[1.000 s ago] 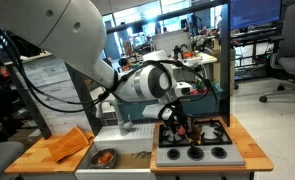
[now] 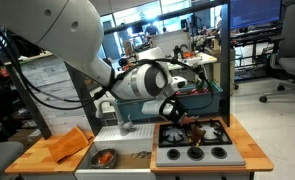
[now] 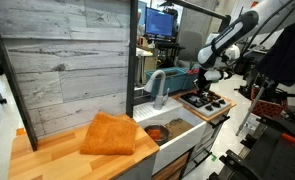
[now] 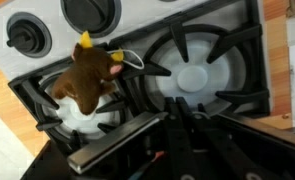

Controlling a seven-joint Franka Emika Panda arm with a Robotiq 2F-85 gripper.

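Observation:
A brown plush toy (image 4: 87, 75) with small yellow parts and a white string lies across the front of the stove (image 4: 182, 15), over a burner grate and close to a knob. My gripper reaches in from the bottom of the wrist view, beside the toy and over the dark grate. Its dark fingers look shut, and what lies between them is too dark to make out. In exterior view 1 the gripper (image 2: 183, 122) is low over the stove (image 2: 197, 155), with the brown toy (image 2: 195, 132) just to its right.
Left of the stove, the sink holds a metal pan (image 2: 105, 158) with orange-red contents. An orange cloth (image 2: 69, 145) lies on the wooden counter at far left. Behind the stove stand blue-green bins with things in them. Bare wood (image 2: 249, 150) shows right of the stove.
The arm has shifted slightly over the stove. The brown toy stays near the gripper over the burners.

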